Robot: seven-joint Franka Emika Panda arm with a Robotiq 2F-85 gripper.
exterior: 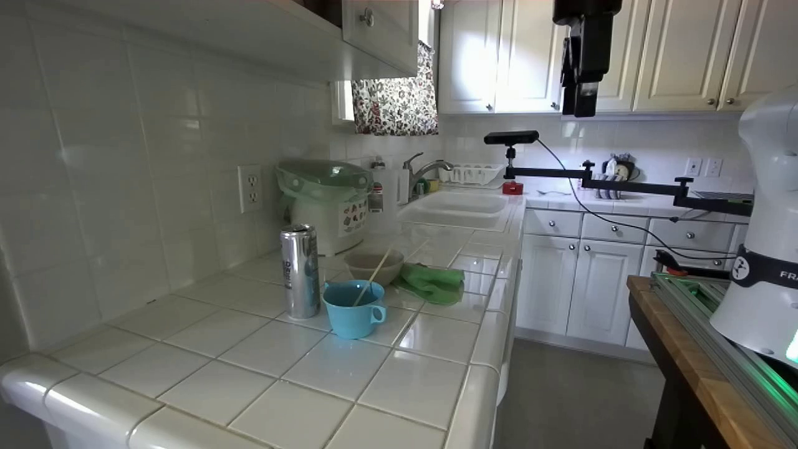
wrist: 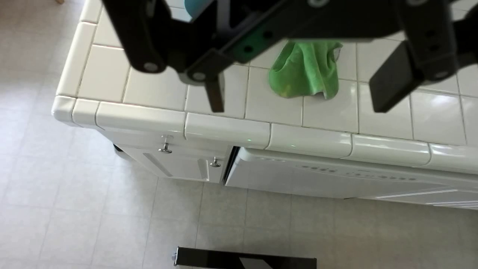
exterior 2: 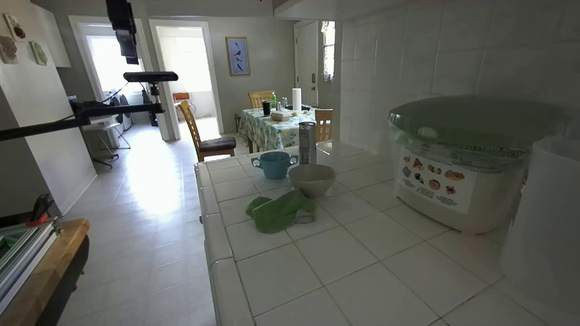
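High above the counter's edge hangs my gripper, its fingers wide apart with nothing between them; in exterior view 1 the gripper (exterior: 581, 105) shows in front of the far cabinets. Below it on the tiles lies a crumpled green cloth (wrist: 307, 71), also visible in exterior view 2 beside a beige bowl (exterior 2: 312, 179). A blue two-handled cup (exterior: 353, 314) holds a thin light stick (exterior: 371, 278). Just behind the cup stands an upright silver can (exterior: 300, 269). In the wrist view, only a bit of the cup shows, the rest hidden by the gripper.
A lidded bin (exterior: 329, 213) stands against the tiled wall, near the sink (exterior: 456, 209). A camera on a black arm (exterior: 583, 176) reaches out from the robot's side. The counter's near end (exterior: 292, 411) is bare.
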